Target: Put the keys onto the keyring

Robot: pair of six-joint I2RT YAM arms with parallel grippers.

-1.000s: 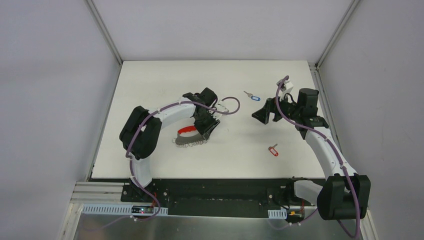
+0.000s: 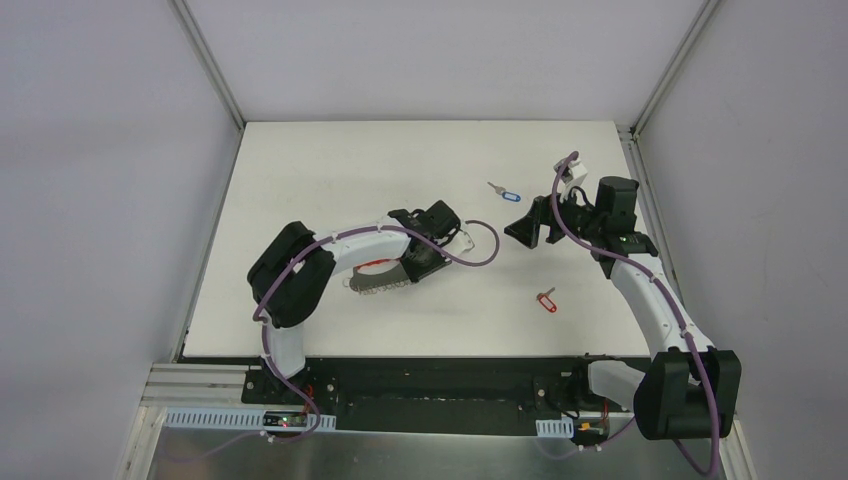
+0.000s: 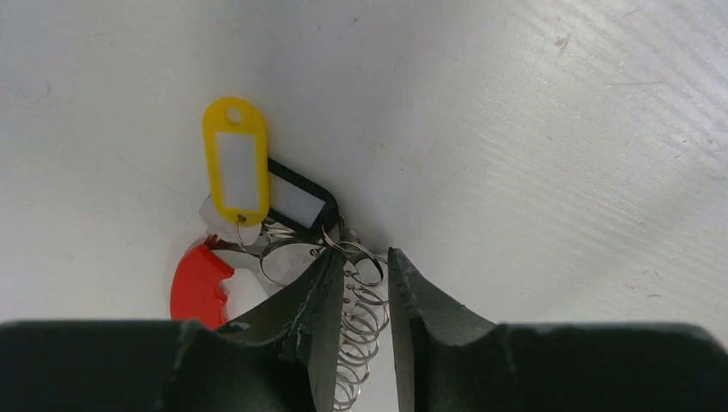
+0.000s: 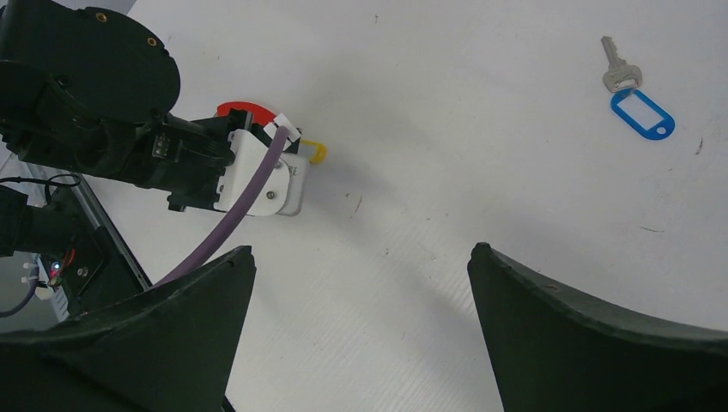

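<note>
A grey keyring holder with a red handle (image 3: 189,292) and many wire rings lies mid-left on the table, partly under my left arm. A yellow tag (image 3: 236,163) and a black tag (image 3: 300,190) rest at its end. My left gripper is low over the rings, fingers part open at a ring; whether they touch it I cannot tell. My right gripper stands open above the table at the right. A key with a blue tag (image 4: 642,116) lies toward the back right, and a key with a red tag (image 2: 547,302) toward the front right.
The white table (image 2: 300,160) is clear at the back left and between the two arms. Walls enclose the sides and back. The left arm hides part of the holder.
My left arm has moved forward, toward the table's front, and slightly right over the holder. The right arm and the two loose keys have not moved.
</note>
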